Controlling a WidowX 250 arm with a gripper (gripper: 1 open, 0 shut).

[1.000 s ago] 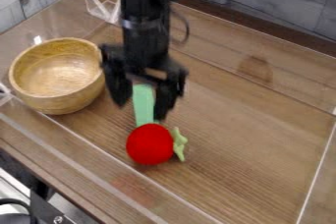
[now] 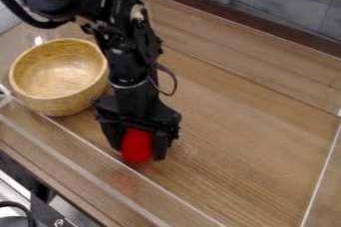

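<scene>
My gripper [image 2: 138, 141] is low over the table at the lower centre of the camera view, around a red round object [image 2: 138, 149] that is partly hidden by the black fingers. Whether the fingers are closed on it is unclear. The green object seen earlier is hidden behind the arm.
A yellow bowl [image 2: 54, 77] stands at the left, close beside the arm. The wooden table [image 2: 253, 141] is clear on the right. A grey tiled wall with a dark edge runs along the back.
My gripper has come down and forward over the red object, covering the green one, with the red object now between or under its fingers.
</scene>
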